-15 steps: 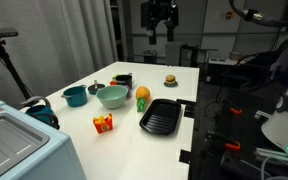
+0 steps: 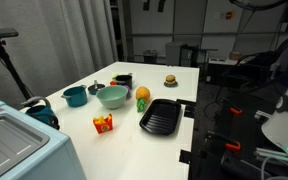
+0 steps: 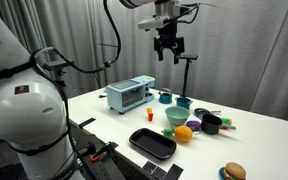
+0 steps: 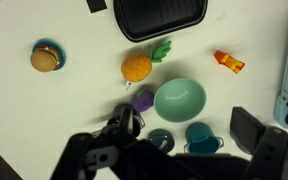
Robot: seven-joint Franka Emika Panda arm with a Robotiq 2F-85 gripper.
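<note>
High above the table hangs my gripper (image 3: 168,60), its two fingers apart with nothing between them. From the wrist view, it looks down on a pale green bowl (image 4: 180,100), an orange toy fruit (image 4: 136,67) with green leaves (image 4: 161,51), and a purple toy (image 4: 143,101). A black tray (image 2: 162,117) lies empty on the near part of the table. To one side is a toy burger (image 3: 234,171). The small red and yellow toy (image 2: 103,124) stands near the toaster oven. Nothing on the table is touched by the gripper.
A light blue toaster oven (image 3: 130,95) stands at the table's edge. Near the bowl are a teal pot (image 2: 76,96) and a black pot (image 3: 212,124). Bare white table surrounds the burger and lies in front of the red and yellow toy.
In exterior view 1 my gripper has risen, moving toward the top of the picture and slightly left. The objects on the table have stayed in place.
</note>
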